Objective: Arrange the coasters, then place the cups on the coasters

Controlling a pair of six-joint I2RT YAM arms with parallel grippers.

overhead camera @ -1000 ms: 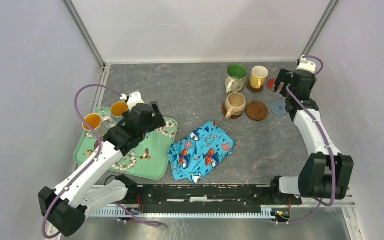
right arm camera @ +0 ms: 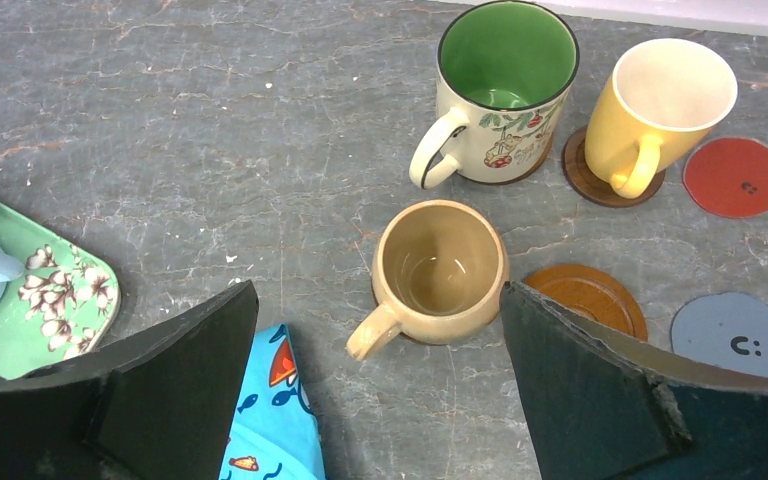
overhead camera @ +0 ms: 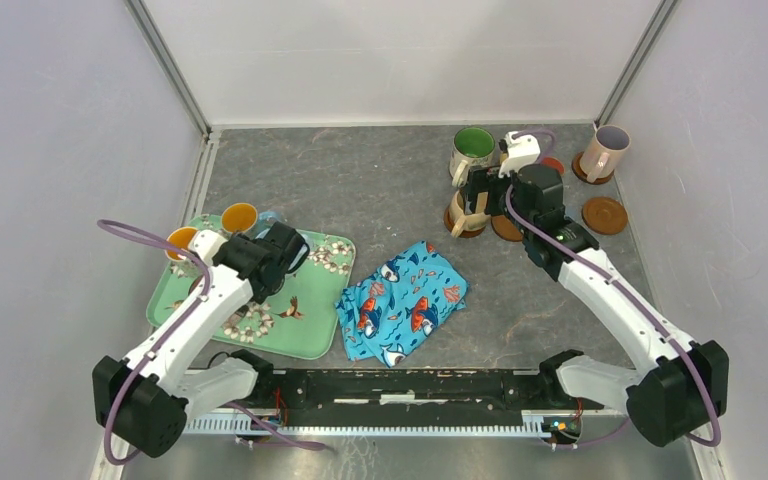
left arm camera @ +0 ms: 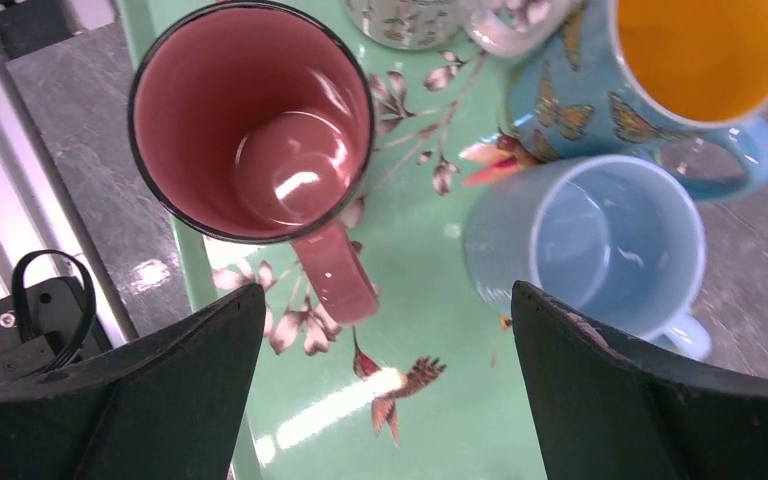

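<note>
My left gripper stands open over the green tray (overhead camera: pixel 310 335), above the handle of a red cup (left arm camera: pixel 250 150), beside a light blue cup (left arm camera: pixel 600 240) and a butterfly mug (left arm camera: pixel 570 100). My right gripper is open above a beige cup (right arm camera: pixel 438 262) on a coaster. Beside it are an empty brown coaster (right arm camera: pixel 590 292), a grey-blue coaster (right arm camera: pixel 725 325) and a red coaster (right arm camera: pixel 735 175). A green-lined mug (right arm camera: pixel 500 110) and a yellow cup (right arm camera: pixel 660 100) stand on coasters behind.
A blue fish-print cloth (overhead camera: pixel 400 305) lies at the front middle. The back middle of the table is clear. At the far right a pink cup (overhead camera: pixel 605 150) sits on a coaster, with another brown coaster (overhead camera: pixel 604 215) in front.
My right arm has swung leftward from the far right to over the beige cup. My left gripper has moved left and down over the tray.
</note>
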